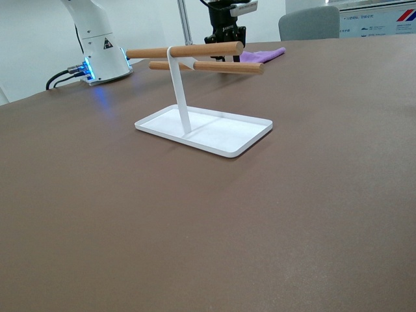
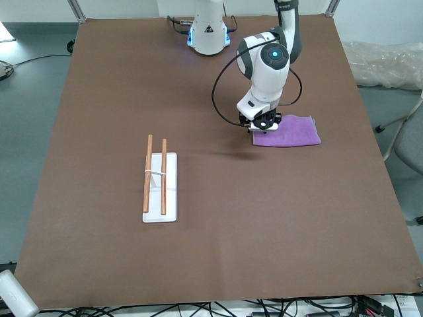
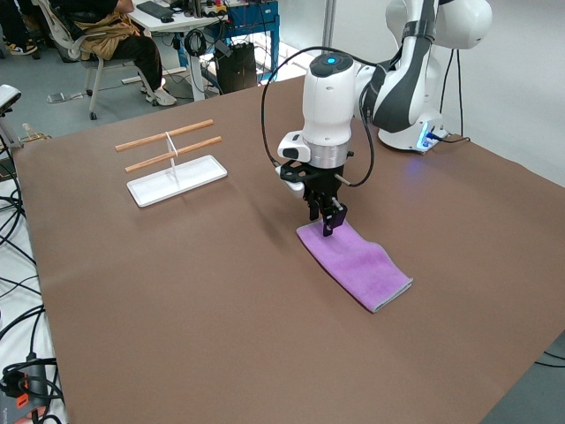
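Observation:
A purple cloth lies flat on the brown table. My black gripper points down at the cloth's far-left end in the right view, at or just above it; in the top view the gripper is partly behind a wooden rail. I cannot tell if it is open or holds any cloth. A white tray stand with two wooden rails stands apart from the cloth.
My arm's white base is at the table's back edge. The table is bare around the stand and toward the front. Cables run beyond the front edge; a chair stands off the right side.

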